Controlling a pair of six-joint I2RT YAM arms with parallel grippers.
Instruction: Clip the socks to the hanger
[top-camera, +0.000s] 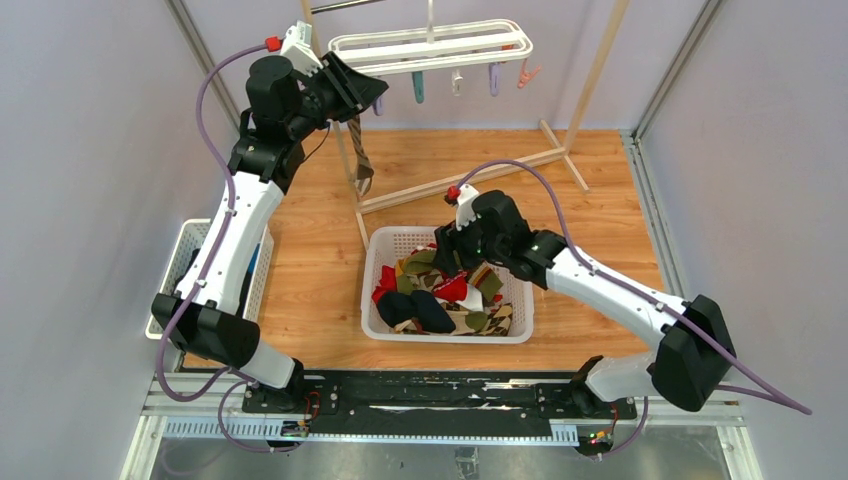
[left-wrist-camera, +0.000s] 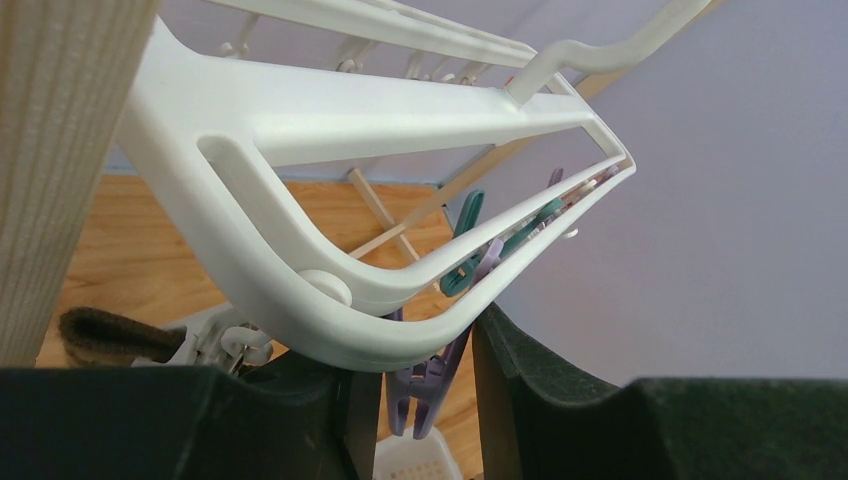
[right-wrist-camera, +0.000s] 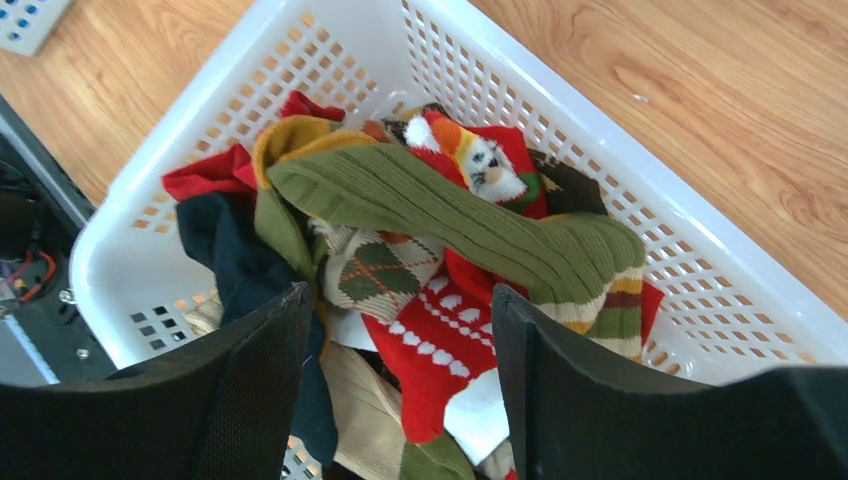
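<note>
The white hanger (top-camera: 430, 45) hangs at the back, with several coloured clips along its front rail. At its left end my left gripper (top-camera: 375, 88) stands partly open. In the left wrist view, its fingers (left-wrist-camera: 505, 390) sit on either side of a purple clip (left-wrist-camera: 430, 380), with some gap showing. A brown sock (left-wrist-camera: 110, 335) hangs near a white clip (left-wrist-camera: 235, 345) there; in the top view its striped length (top-camera: 360, 155) dangles below the hanger. My right gripper is open above the mixed socks (right-wrist-camera: 430, 200), nothing between its fingers.
The white basket (top-camera: 375, 325) holding the socks stands mid-floor. A second white basket (top-camera: 265, 265) lies at the left, partly behind the left arm. Wooden stand legs (top-camera: 460, 182) cross behind the sock basket. Bare floor (top-camera: 590, 270) shows on the right.
</note>
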